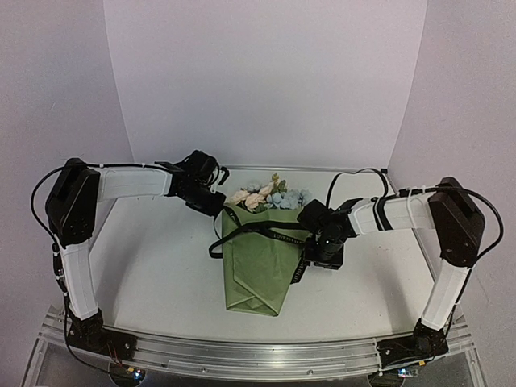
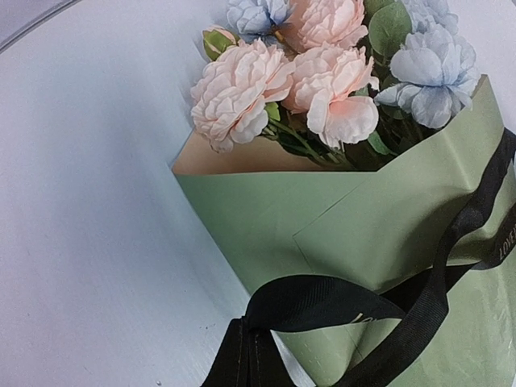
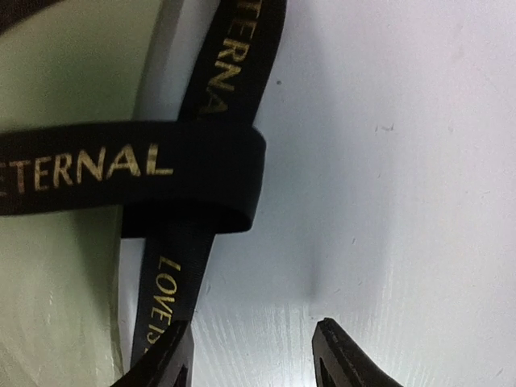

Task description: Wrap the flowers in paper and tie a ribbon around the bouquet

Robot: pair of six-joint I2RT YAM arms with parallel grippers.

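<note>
The bouquet's green wrapping (image 1: pixel 256 278) lies on the white table, its pink and blue flowers (image 1: pixel 270 195) toward the back. Black ribbon (image 1: pixel 274 233) with gold lettering crosses the wrapping. In the left wrist view, my left gripper is shut on one ribbon end at the wrapping's left edge; a ribbon loop (image 2: pixel 322 302) runs from its tips. My right gripper stands open right of the wrapping, bare table between its fingers. A folded ribbon loop (image 3: pixel 193 173) and a lettered tail (image 3: pixel 165 282) lie beside it, the tail reaching behind its left finger.
White table surface (image 1: pixel 161 266) is free left of the bouquet and to its right. A metal rail (image 1: pixel 258 355) runs along the front edge. Walls close in the sides and back.
</note>
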